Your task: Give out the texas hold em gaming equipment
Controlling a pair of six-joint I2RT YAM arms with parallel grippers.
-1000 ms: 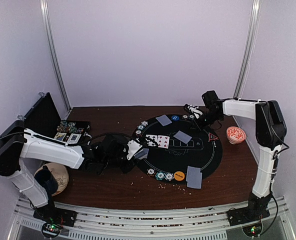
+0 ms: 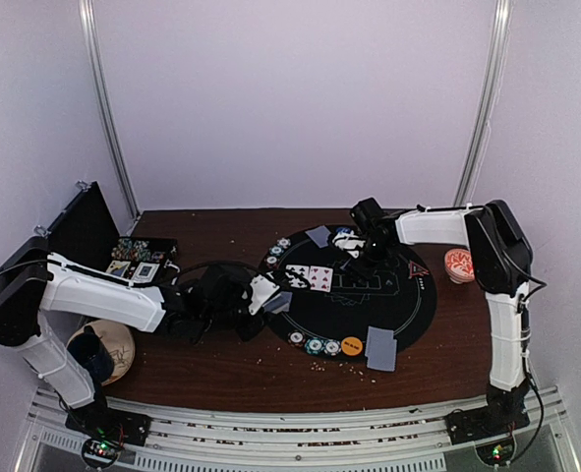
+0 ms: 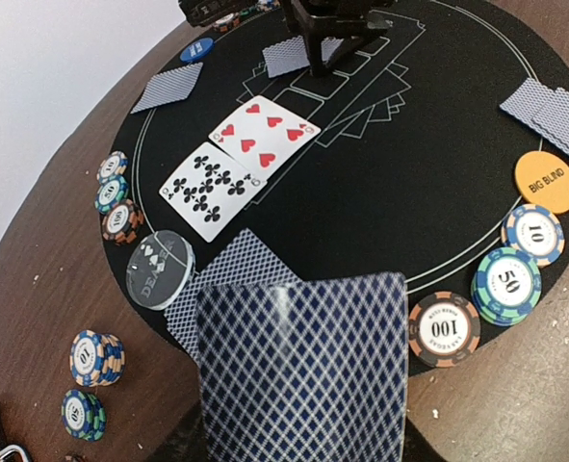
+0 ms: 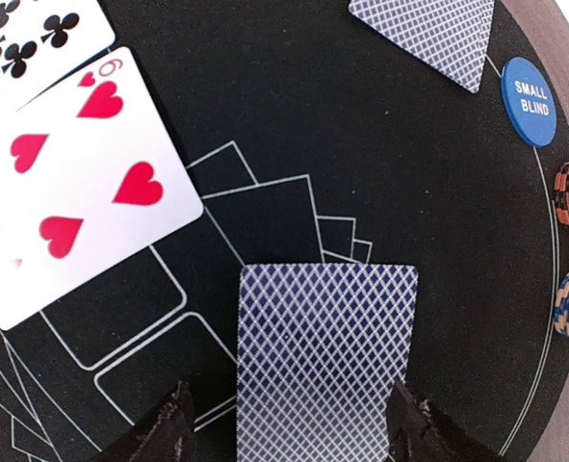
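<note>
My left gripper is shut on a blue-backed card, held above another face-down card at the mat's left side. My right gripper is open, low over a face-down card in the middle of the black mat. Face-up six of hearts and a clubs card lie beside it. A card lies at the back; two overlapping cards lie at the front right, by the orange big blind button.
Chip stacks ring the mat, with a blue small blind button. An open case and a mug stand left, and a red-white bowl right. Bare table shows at the front.
My right gripper has moved left from the mat's back right to over the middle face-down card. The left arm has not visibly moved.
</note>
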